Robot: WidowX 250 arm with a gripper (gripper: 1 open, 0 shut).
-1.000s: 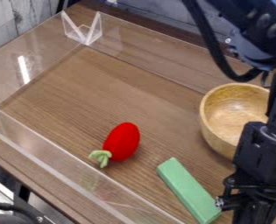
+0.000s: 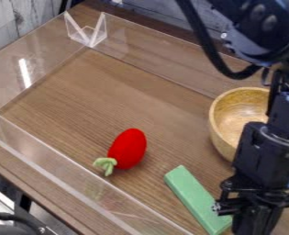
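Observation:
A black gripper (image 2: 250,207) hangs low at the bottom right, just right of a flat green block (image 2: 198,199) lying on the wooden table. Its fingertips are dark and partly cut off by the frame edge; it looks shut, with nothing visible between the fingers. A red vegetable (image 2: 128,148) with a pale green top lies left of the block. A yellow bowl (image 2: 230,114) stands behind the gripper, partly hidden by the arm.
Clear plastic walls and brackets edge the table (image 2: 97,92) on the left and back. The middle and upper left of the tabletop are clear.
The gripper has moved slightly left, toward the green block. The block, red vegetable and bowl look unmoved.

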